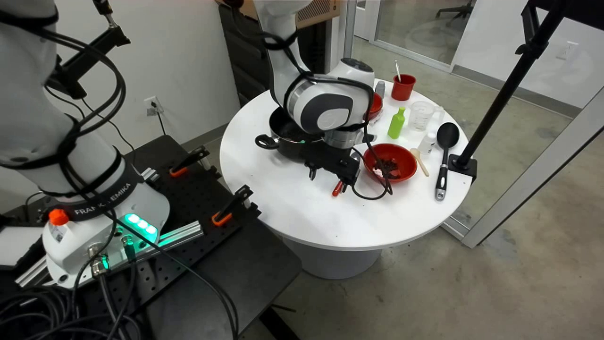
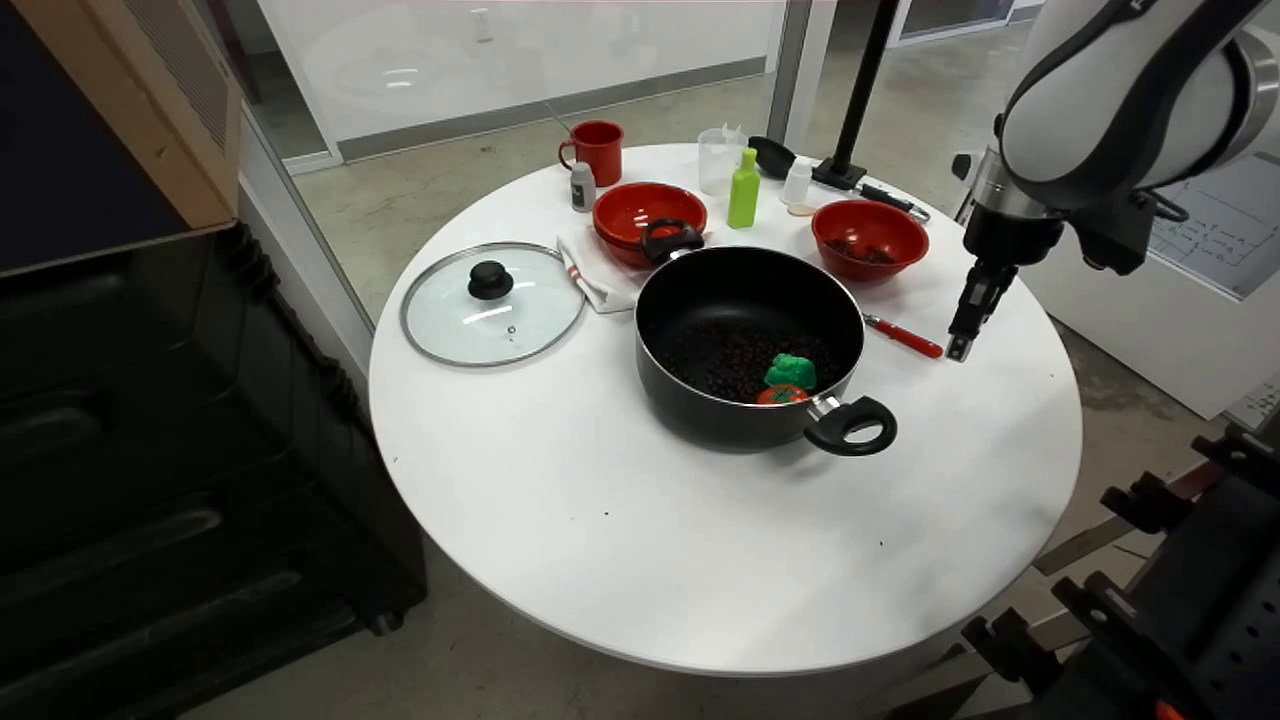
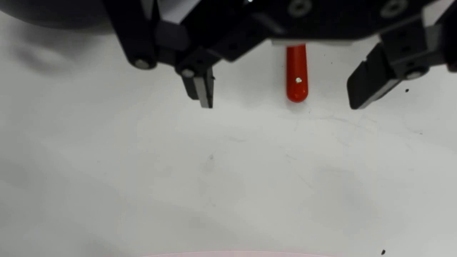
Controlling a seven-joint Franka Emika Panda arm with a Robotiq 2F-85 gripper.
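Note:
My gripper is open low over the white table (image 2: 672, 552), with nothing held. In the wrist view a red handle (image 3: 296, 75) lies between the spread fingers, closer to the right one, its upper part hidden behind the gripper body. That handle belongs to a spoon (image 2: 906, 337) lying on the table between the black pot and a red bowl (image 2: 870, 228). Dark bits and some reddish pieces are in this bowl. The black pot (image 2: 681, 402) stands uncovered, holding dark beans, a green piece (image 2: 792, 372) and a tomato-like piece (image 2: 782, 394).
A glass lid (image 2: 456, 318) lies left of the pot, beside a white cloth (image 2: 606, 282). Behind stand stacked red bowls (image 2: 648, 214), a red mug (image 2: 597, 154), a green bottle (image 2: 744, 192) and a black ladle (image 1: 447, 136). The table's front is clear.

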